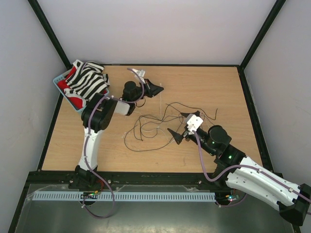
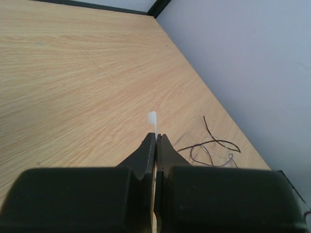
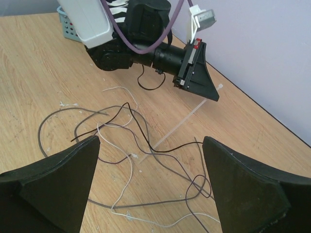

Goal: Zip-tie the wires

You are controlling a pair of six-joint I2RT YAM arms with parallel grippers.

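Note:
A loose tangle of grey, black and white wires (image 1: 152, 150) lies across the middle of the table, also seen in the right wrist view (image 3: 150, 201). My left gripper (image 1: 160, 88) is raised at the back, shut on a thin white zip tie, whose white head (image 2: 152, 117) shows just above the fingertips in the left wrist view; its long strap hangs down toward the wires. My right gripper (image 1: 183, 124) stands open above the right part of the wires, nothing visible between its fingers.
A blue basket (image 1: 60, 79) with striped and red cloth sits at the back left. Dark frame edges and pale walls border the table. The wooden top (image 1: 228, 97) is clear at back right and front left.

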